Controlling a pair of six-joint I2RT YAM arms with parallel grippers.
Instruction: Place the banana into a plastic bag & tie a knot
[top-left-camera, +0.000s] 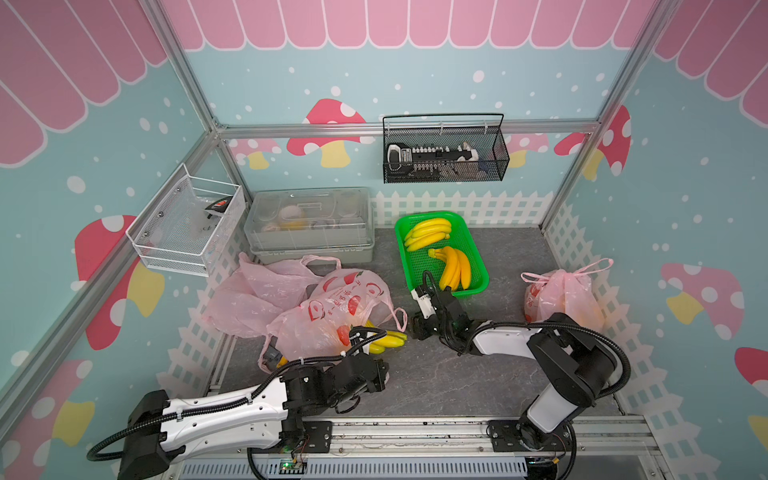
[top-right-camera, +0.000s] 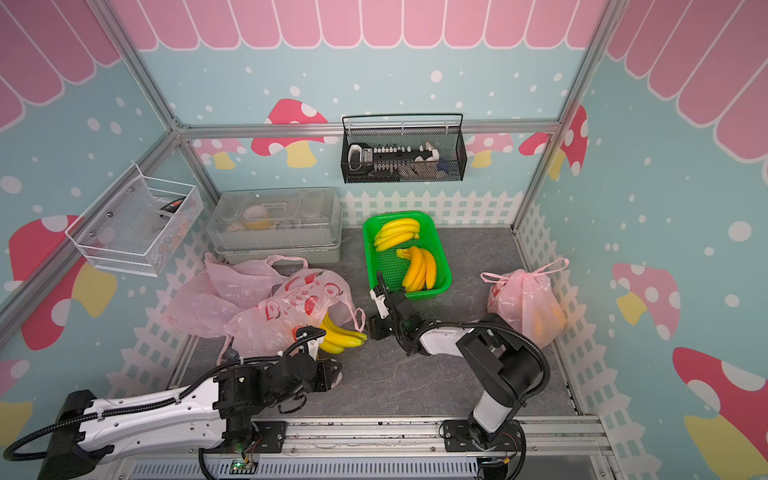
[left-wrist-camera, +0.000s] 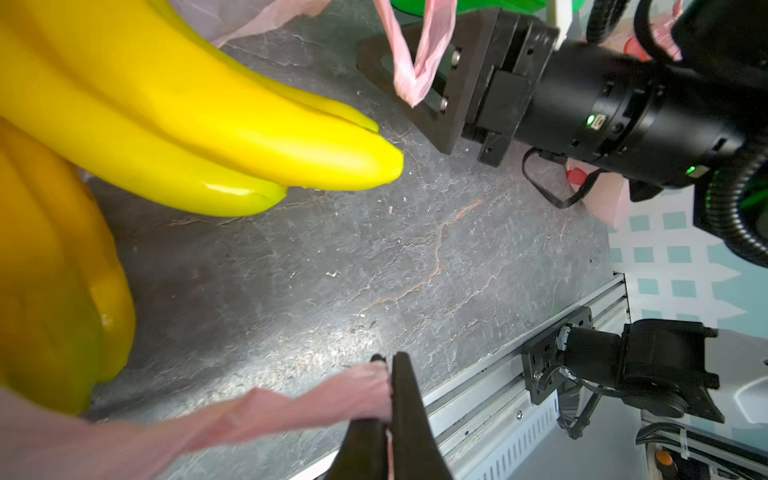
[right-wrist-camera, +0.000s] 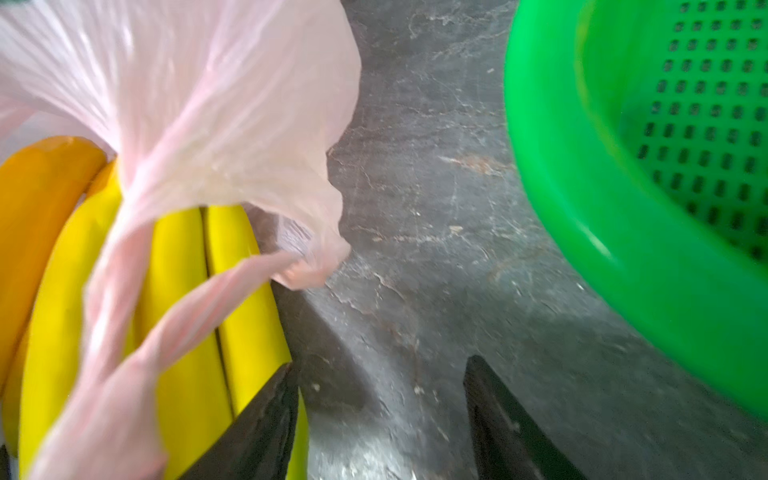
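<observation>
A pink plastic bag (top-left-camera: 340, 308) with red print lies on its side at the left of the table. Yellow bananas (top-left-camera: 387, 340) poke out of its mouth, and their tips (left-wrist-camera: 360, 156) rest over the bare tabletop in the left wrist view. My left gripper is shut on one twisted pink handle (left-wrist-camera: 280, 412) of the bag. My right gripper stands open, its gap empty over the table. Beside its left finger (right-wrist-camera: 268, 420), another pink handle loop (right-wrist-camera: 200, 308) hangs in front of the bananas.
Behind my right gripper stands a green basket (top-left-camera: 402, 264) with two banana bunches. A second pink bag (top-left-camera: 256, 296) lies far left, beside a clear-lidded box (top-left-camera: 308, 228). A filled pink bag (top-left-camera: 564, 296) sits at the right wall. The front middle is bare.
</observation>
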